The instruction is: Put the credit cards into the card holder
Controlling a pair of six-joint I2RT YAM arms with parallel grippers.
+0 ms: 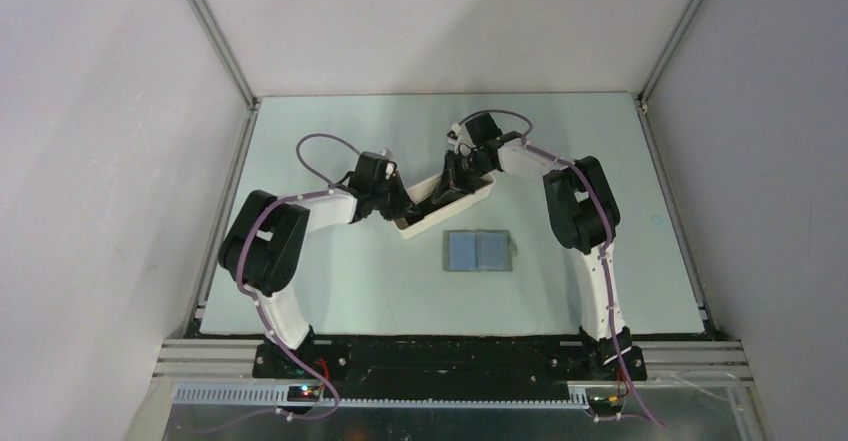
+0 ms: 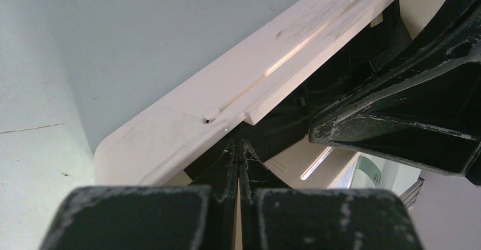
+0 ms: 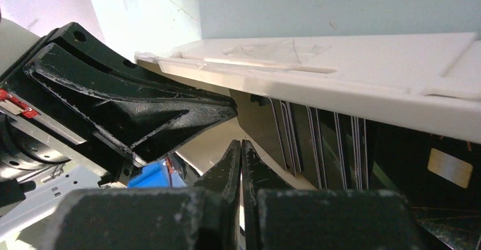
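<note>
A long white tray point(image 1: 447, 215) stands tilted across the middle of the table. Inside it, in the right wrist view, several dark cards point(image 3: 289, 131) stand on edge, beside a dark card with a gold chip point(image 3: 450, 168). My left gripper point(image 1: 412, 212) is shut at the tray's left end, nothing visible between its fingers. Toward the right part of the tray, my right gripper is also shut, its tips at the inner side and empty. The blue two-panel card holder point(image 1: 478, 251) lies flat in front of the tray.
The two grippers are close together over the tray, each seen beside the other's tips in the wrist views. Open table point(image 1: 400, 291) surrounds the holder at the front and right. Walls close off the left, right and back.
</note>
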